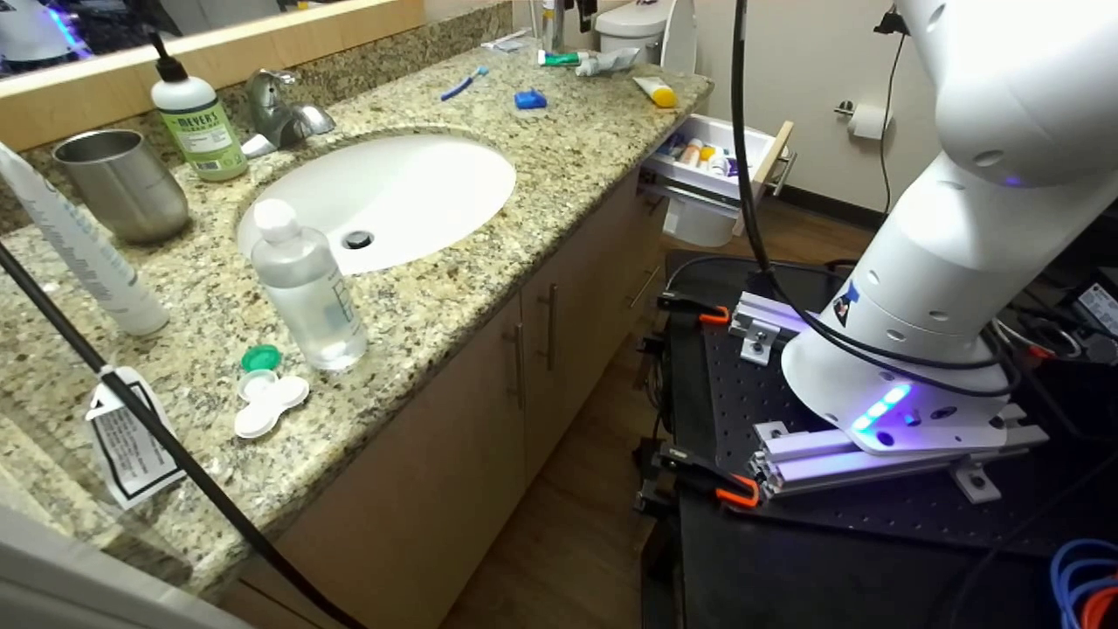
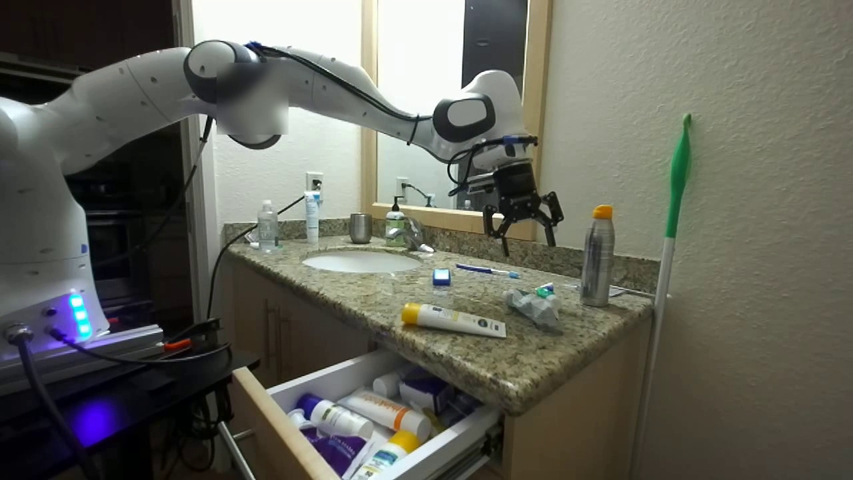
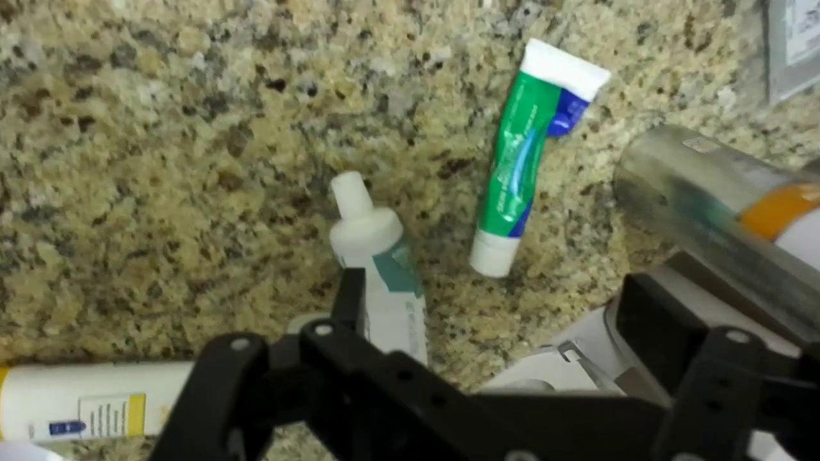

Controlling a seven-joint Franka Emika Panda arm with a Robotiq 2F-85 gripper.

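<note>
My gripper is open above the far end of the granite counter, with nothing held between its fingers. Its black fingers reach up from the bottom of the wrist view. A white tube with a nozzle cap lies below, partly covered by the left finger. Beyond the fingertips lies a small green-and-blue tube with a white cap. To the left is a white tube with a yellow cap, cropped in the wrist view. A silver spray can stands upright on the right.
An open drawer full of tubes and bottles juts out below the counter. A toothbrush and blue box lie toward the sink. Soap bottle, faucet and metal cup line the mirror side.
</note>
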